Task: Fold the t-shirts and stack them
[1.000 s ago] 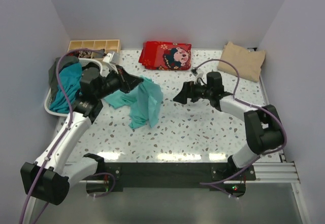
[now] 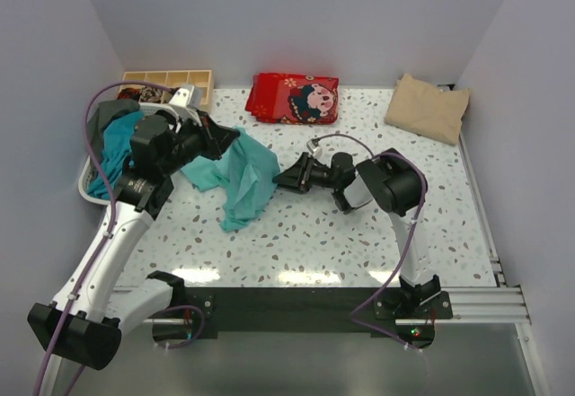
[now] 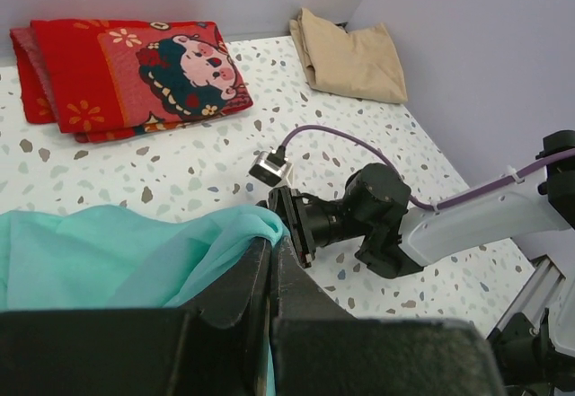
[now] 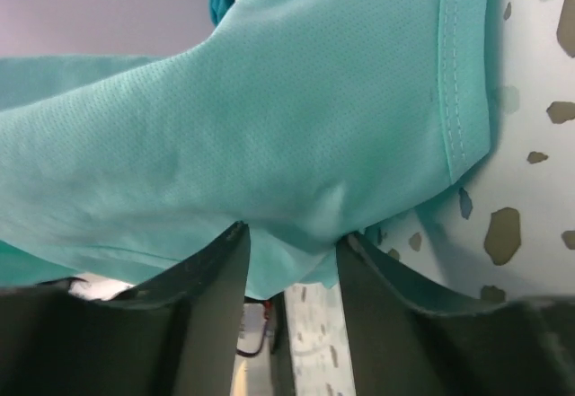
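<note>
A turquoise t-shirt (image 2: 247, 185) hangs bunched over the left-centre of the table, its lower part spread on the surface. My left gripper (image 2: 234, 135) is shut on its upper edge, and in the left wrist view the cloth is pinched at the fingertips (image 3: 260, 257). My right gripper (image 2: 278, 180) has reached the shirt's right side. The right wrist view shows its fingers (image 4: 220, 279) apart, with turquoise fabric (image 4: 296, 136) at and between the tips, not clamped. A folded red shirt (image 2: 314, 101) with a cartoon face lies at the back, and a folded tan one (image 2: 427, 109) at back right.
A white basket (image 2: 87, 176) with teal and dark cloth stands at the left, partly behind my left arm. Behind it is a wooden compartment box (image 2: 199, 80). The table's front middle (image 2: 296, 248) is clear.
My right gripper has moved left from open table up to the shirt's side. The left gripper shifted slightly left with the cloth.
</note>
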